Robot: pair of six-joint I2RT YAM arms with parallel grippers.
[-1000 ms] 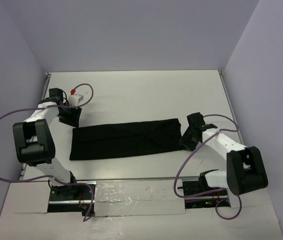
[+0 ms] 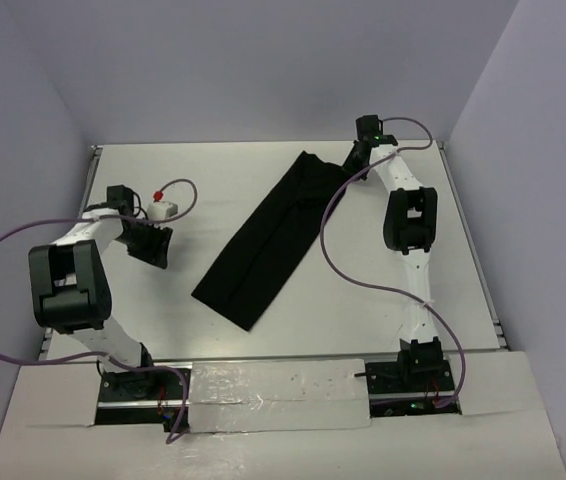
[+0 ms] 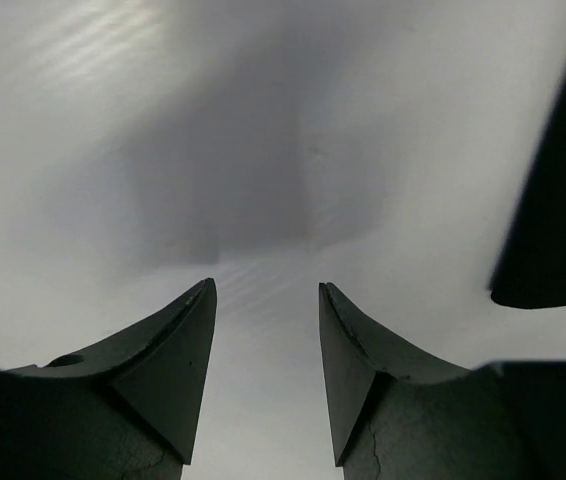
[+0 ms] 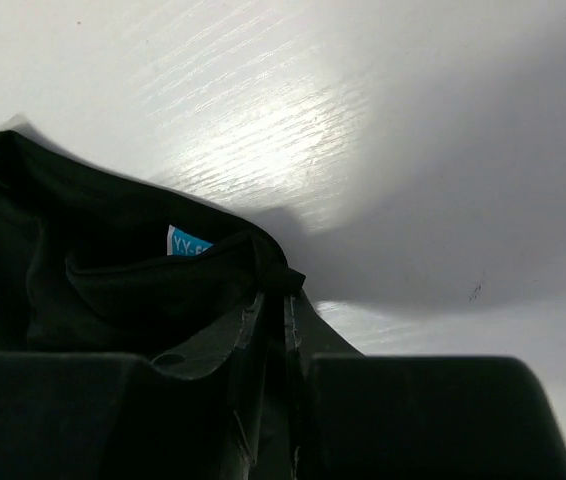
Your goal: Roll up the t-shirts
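Observation:
A black folded t-shirt point(image 2: 253, 250) lies diagonally as a long strip from back centre to front. My right gripper point(image 2: 353, 165) holds its back end; in the right wrist view the fingers point(image 4: 308, 330) pinch a fold of dark cloth, beside a blue label point(image 4: 188, 243). My left gripper point(image 2: 158, 250) stands open left of the shirt, nothing between its fingers; in the left wrist view the shirt's dark edge point(image 3: 558, 220) is at the right.
The white table point(image 2: 403, 310) is otherwise bare, with walls on left, right and back. Free room lies at the back left and front right.
My right gripper has moved far toward the back with the shirt's end, swinging the strip from horizontal to diagonal. My left gripper has shifted slightly right and toward the front.

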